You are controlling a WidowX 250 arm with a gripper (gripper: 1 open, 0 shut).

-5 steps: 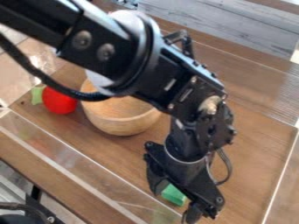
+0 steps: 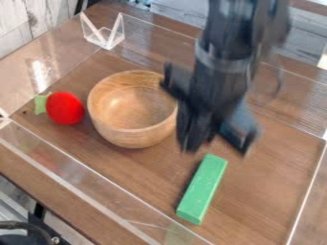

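A wooden bowl [image 2: 128,107] sits left of centre on the table. A red round object [image 2: 67,108] with a green piece beside it lies to the bowl's left. A green bar [image 2: 201,191] rests on the lower right of the table. My gripper [image 2: 205,129] is strongly blurred, above the table right of the bowl and beyond the green bar; I cannot see its fingers clearly or whether anything is between them.
The wooden table [image 2: 269,191] is otherwise clear on the right. A clear plastic strip runs along the near-left edge. A clear plastic angled bracket [image 2: 105,36] stands at the back left.
My gripper has moved quickly up and back, away from the green bar, which now shows fully. The bowl and red object appear unmoved.
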